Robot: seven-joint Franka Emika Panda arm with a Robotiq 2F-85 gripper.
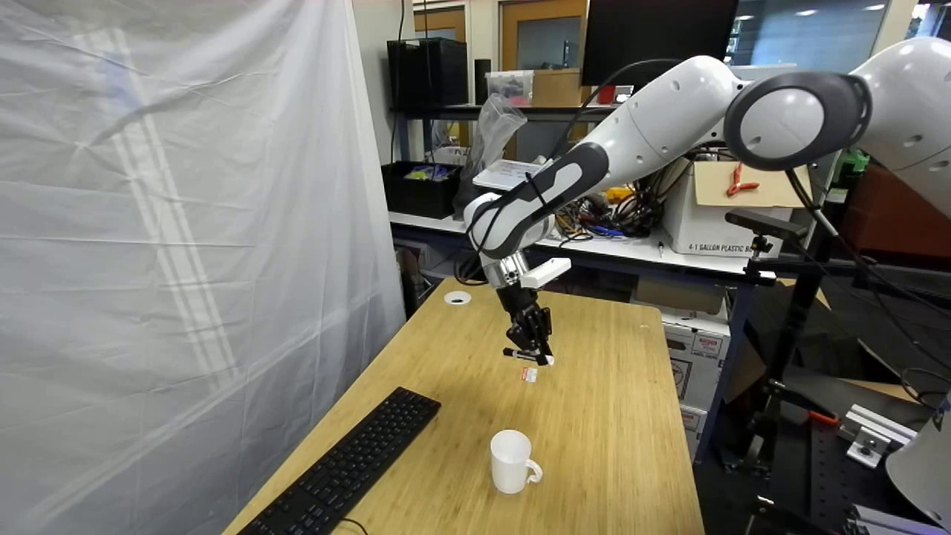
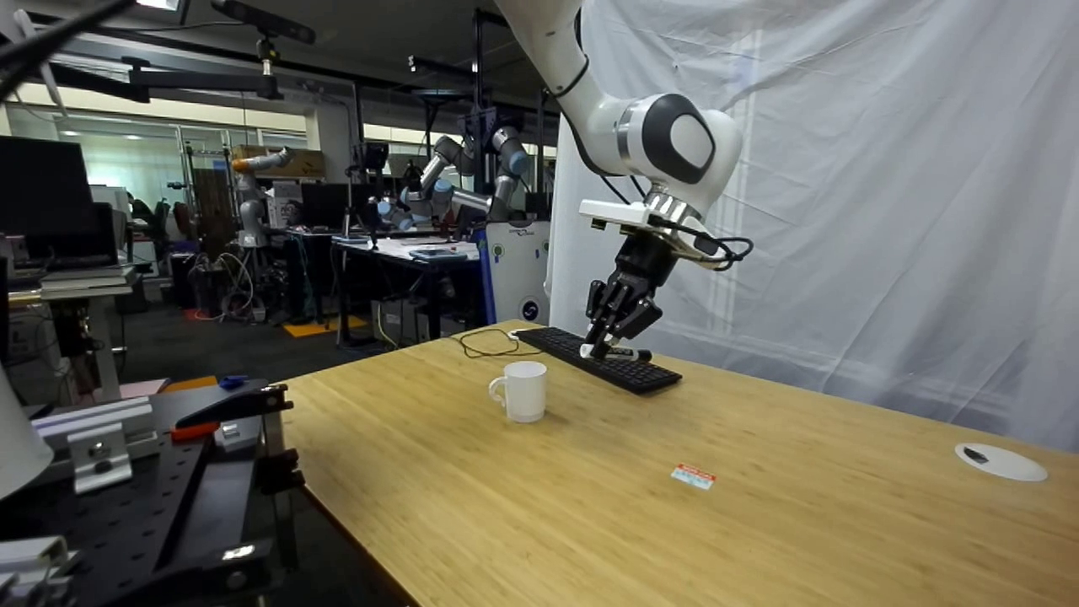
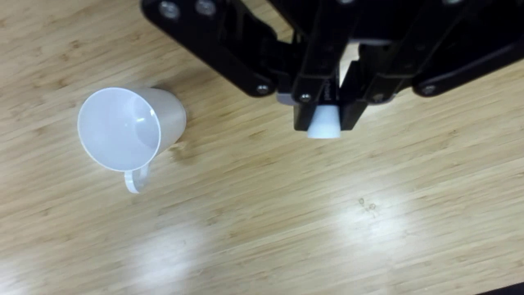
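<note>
My gripper [image 1: 539, 356] is shut on a marker [image 3: 324, 122], which hangs above the wooden table. The marker's white end sticks out between the fingertips in the wrist view, while its dark end juts out on the other side in both exterior views. A white mug [image 1: 510, 462] stands upright on the table, its open mouth empty in the wrist view. In that view the mug lies left of the gripper and apart from it.
A black keyboard [image 1: 348, 464] lies along the table edge by the grey curtain [image 1: 196, 267]. A small red-and-white label [image 2: 694, 475] and a round white disc [image 2: 999, 462] are on the tabletop. Most of the table [image 2: 566, 516] is bare.
</note>
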